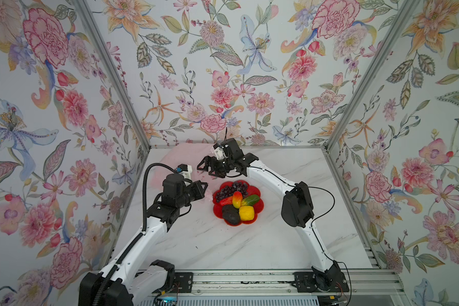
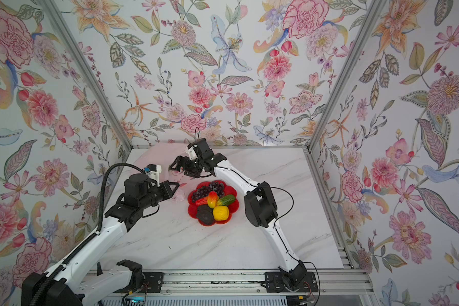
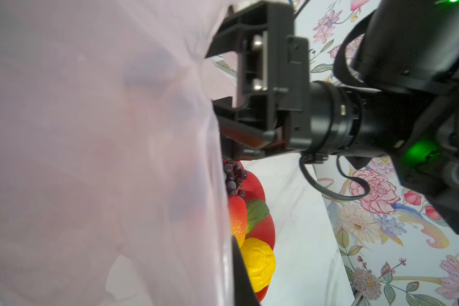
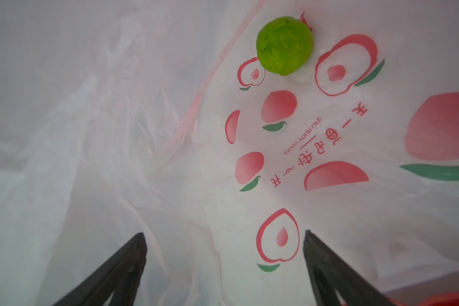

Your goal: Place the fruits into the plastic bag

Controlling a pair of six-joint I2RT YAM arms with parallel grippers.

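Observation:
A pale pink plastic bag [image 1: 181, 158] spreads over the back left of the table. My left gripper [image 1: 203, 189] is shut on its edge; in the left wrist view the film covers most of the fingers. Inside the bag lies a round green fruit [image 4: 284, 46]. My right gripper is open and empty, its blurred fingers [image 4: 112, 275] wide apart at the bag's mouth. A red lobed plate [image 1: 260, 206] holds dark grapes [image 1: 239, 188], a red piece [image 1: 226, 201], a red-yellow mango [image 1: 237, 199], a green fruit [image 1: 249, 200], a yellow fruit [image 1: 246, 213] and a dark avocado [image 1: 231, 215].
The right arm [image 1: 275, 179] reaches across just behind and right of the plate. Bare marble table [image 2: 301, 204] lies to the right and along the front. Patterned walls enclose the table at the back and sides.

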